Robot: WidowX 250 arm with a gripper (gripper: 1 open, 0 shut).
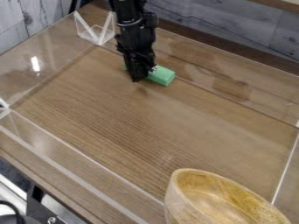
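A black robot arm comes down from the top of the view, and its gripper (139, 68) is low over the wooden table at the upper middle. A green block (160, 77) lies at the gripper, reaching out to its right and partly hidden behind it. I cannot tell whether the fingers are closed on the block.
A large yellow bowl-like container (216, 201) is at the lower right. A clear plastic piece (96, 29) stands at the back left, and another is at the left edge. The middle and right of the wooden table (140, 140) are otherwise clear.
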